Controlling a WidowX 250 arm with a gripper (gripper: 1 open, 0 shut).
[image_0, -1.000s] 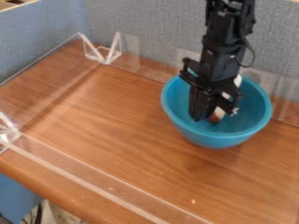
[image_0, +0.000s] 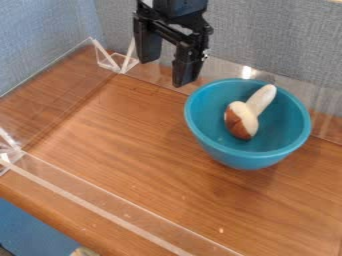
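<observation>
My black gripper (image_0: 168, 48) hangs open in the upper middle, above and left of the bowl, with nothing visible between its fingers. A teal bowl (image_0: 214, 141) stands on the wooden table at the right. Inside it lies a white object with a brown end (image_0: 242, 122), tilted up toward the bowl's back right.
The wooden table (image_0: 120, 160) is clear left of and in front of the bowl. Transparent low walls edge it, with white brackets (image_0: 116, 63) at the back left and at the left edge. A grey padded wall stands behind.
My gripper has risen out of the bowl and moved left. The white and brown object remains in the bowl, now uncovered.
</observation>
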